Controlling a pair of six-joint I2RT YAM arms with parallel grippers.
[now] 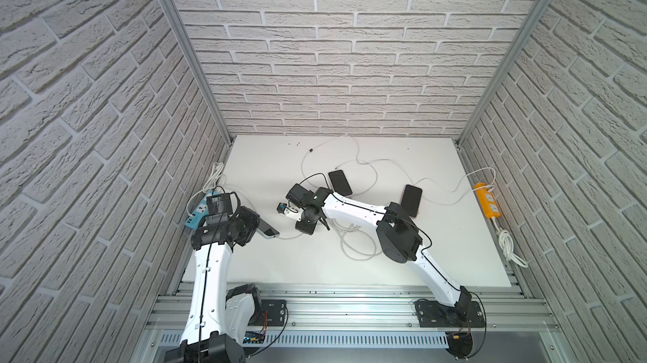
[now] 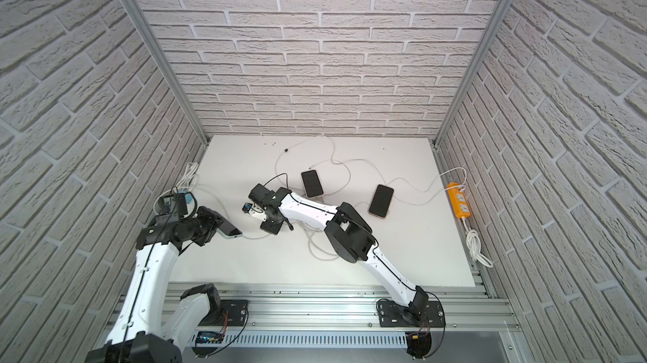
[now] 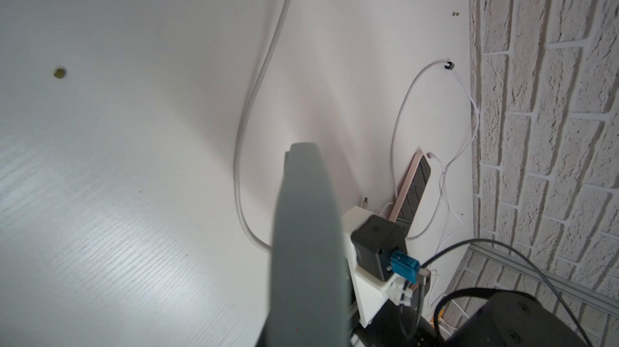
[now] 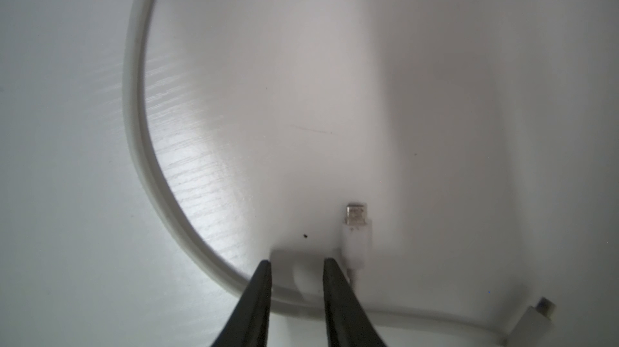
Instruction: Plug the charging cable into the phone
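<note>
My left gripper (image 1: 246,222) is shut on a grey phone (image 1: 268,229) at the table's left; in the left wrist view the phone (image 3: 306,237) appears edge-on. My right gripper is part open, low over the table left of centre, with nothing held. Just right of its fingertips in the right wrist view lies a white cable plug with a metal tip (image 4: 356,234), on the table. A second white plug (image 4: 530,324) lies at lower right, and a white cable (image 4: 151,173) curves under the fingers.
Two dark phones (image 1: 339,182) (image 1: 411,199) lie at centre and right. Loose cables cover the middle. A blue power strip (image 1: 196,214) is at the left wall, an orange one (image 1: 486,201) at the right.
</note>
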